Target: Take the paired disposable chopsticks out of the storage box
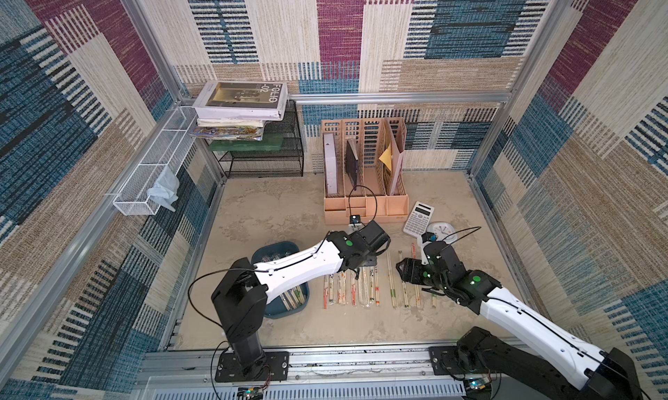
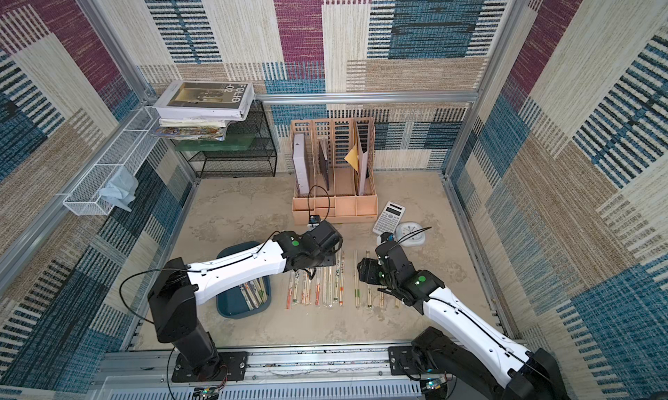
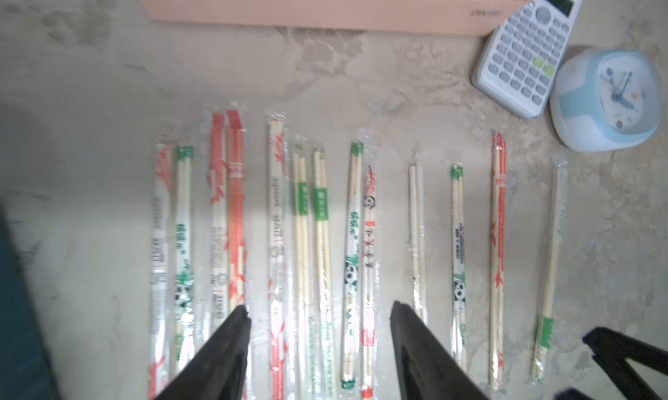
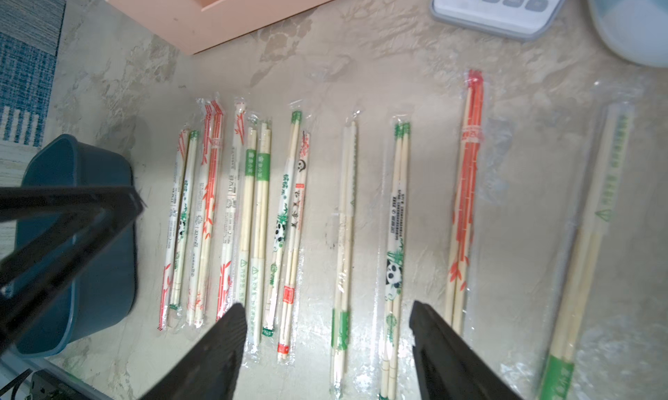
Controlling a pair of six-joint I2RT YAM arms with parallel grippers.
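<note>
Several wrapped chopstick pairs (image 3: 276, 247) lie side by side on the table, some red, some green or panda-printed. My left gripper hangs over the row with fingers apart and nothing between them. My right gripper is over the right part of the row, fingers apart, above a green-banded pair (image 4: 343, 240) and a panda pair (image 4: 394, 268). The dark teal storage box (image 4: 104, 274) stands at the left, with more chopsticks (image 2: 252, 294) inside, partly hidden by the left arm in the top views.
A pink file organiser (image 1: 365, 208) stands at the back, with a calculator (image 1: 418, 219) and a small clock (image 3: 619, 97) to its right. A black wire rack with books (image 1: 240, 101) is back left. The table's back-left area is otherwise clear.
</note>
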